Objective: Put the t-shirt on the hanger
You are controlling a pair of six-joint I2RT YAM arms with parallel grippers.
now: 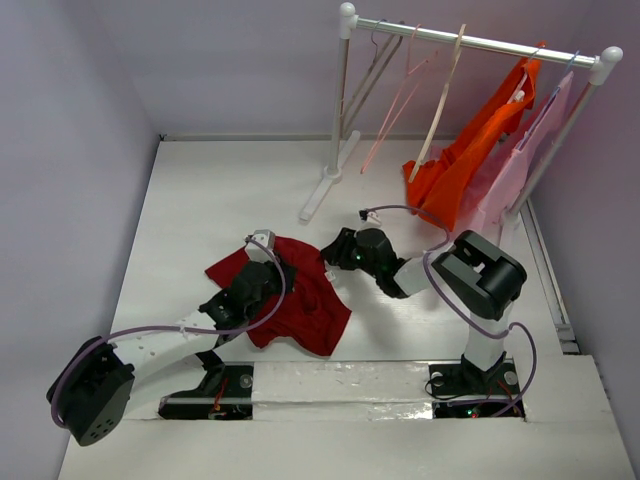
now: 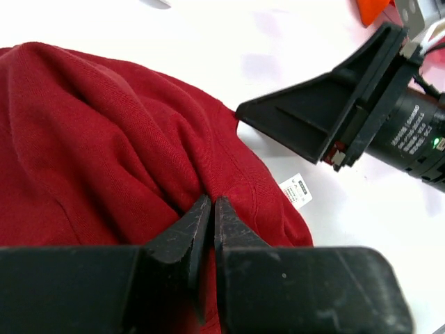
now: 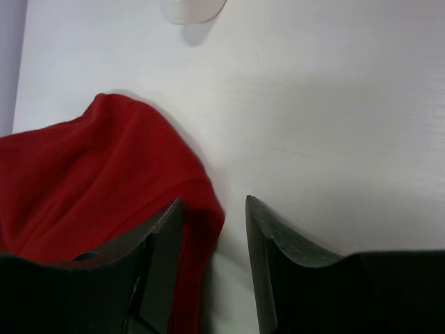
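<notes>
The dark red t-shirt [image 1: 318,318] lies crumpled on the white table, its folds running up to my left gripper. That gripper is shut, with red cloth gathered at its fingertips. My right gripper is part open at the shirt's right edge. In the right wrist view a folded shirt corner [image 3: 201,202] reaches into the space before its fingers, beside the left one. A white label [image 2: 295,191] shows close to that edge. Above the table, a pink hanger [image 1: 392,118] and a pale hanger [image 1: 440,105] hang empty on the rack.
The rack's metal rail [image 1: 490,45] runs along the back right. Orange clothing [image 1: 470,160] and pink clothing [image 1: 520,165] hang at its right end. A white rack foot [image 1: 322,192] stands behind the shirt. The table's back left is clear.
</notes>
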